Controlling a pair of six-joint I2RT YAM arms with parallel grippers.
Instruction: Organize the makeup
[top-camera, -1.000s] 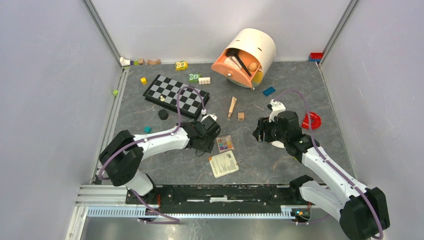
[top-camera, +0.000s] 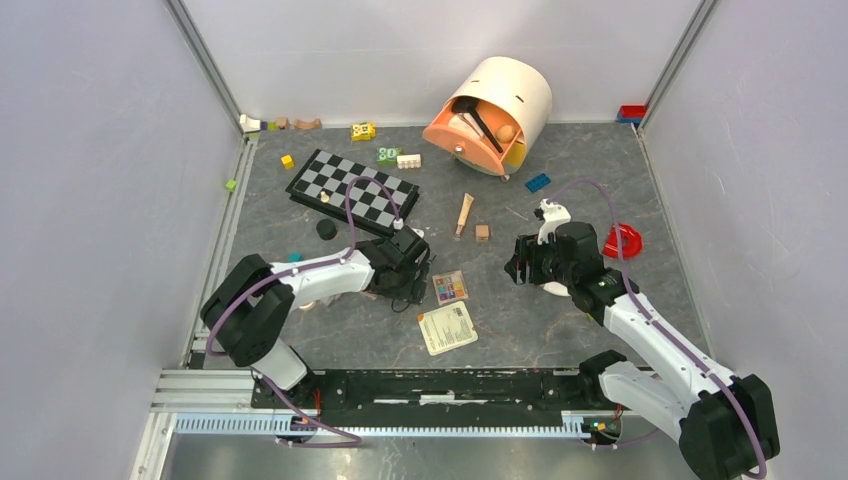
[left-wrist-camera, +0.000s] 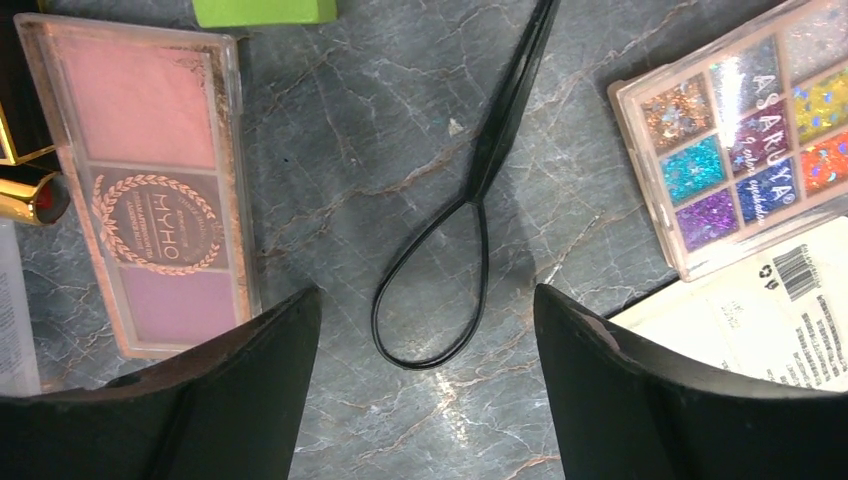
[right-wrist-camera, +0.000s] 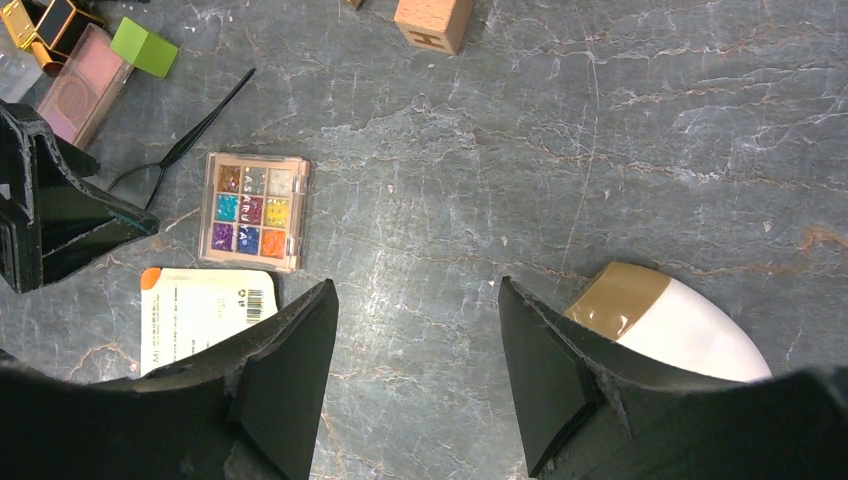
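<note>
Below my left gripper, whose fingers stand apart with nothing held, a thin black tool with a wire loop (left-wrist-camera: 497, 130) lies on the table. Left of that loop is a pink blush palette (left-wrist-camera: 140, 90). A glitter eyeshadow palette (top-camera: 450, 288) lies to its right, with a white card (top-camera: 447, 328) just in front. Over bare table, my right gripper is open and empty. At the back, the cream container (top-camera: 520, 90) lies on its side with its orange mouth open and black-handled brushes (top-camera: 468, 106) inside. A beige tube (top-camera: 464, 215) lies in mid-table.
A chessboard (top-camera: 370, 180) occupies the back left. Wooden block (top-camera: 482, 233) and green block (right-wrist-camera: 145, 46) sit among the makeup. A white-and-gold item (right-wrist-camera: 690, 325) lies near the right gripper, and a red object (top-camera: 623, 241) is farther right. The glitter palette and white card lie on the table between the arms.
My left gripper has shifted a little to the left above the black loop tool, and its wrist has turned. The right arm and the objects in view stay where they were.
</note>
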